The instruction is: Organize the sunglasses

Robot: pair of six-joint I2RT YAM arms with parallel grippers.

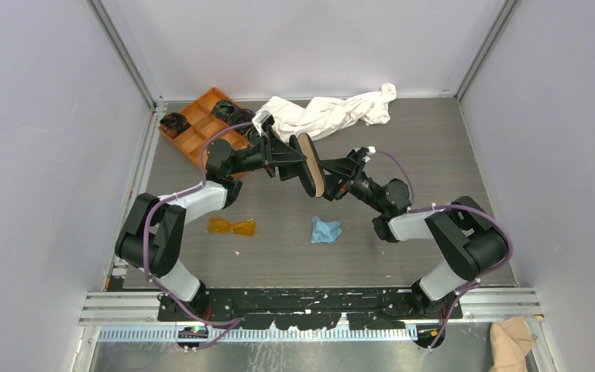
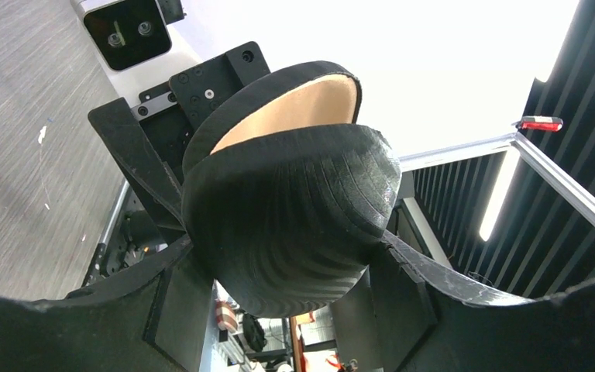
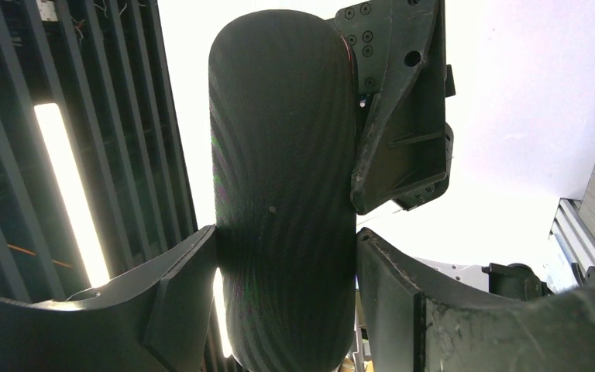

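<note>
A black sunglasses case with a tan lining (image 1: 311,161) is held up between the two arms, parted along one side. My left gripper is shut on the rounded black half (image 2: 287,205) in the left wrist view. In the right wrist view, my right gripper clasps the other black half (image 3: 283,124). Most of the case's inside is hidden. Amber sunglasses (image 1: 231,226) lie on the table at left, below the left forearm. A crumpled blue cloth (image 1: 326,230) rests near the middle front.
At the back left stands an orange compartment tray (image 1: 189,142) with dark bundled items (image 1: 228,111) in it, partly under the left arm. A white cloth (image 1: 333,115) is heaped along the back. Open table lies at the right rear and front centre.
</note>
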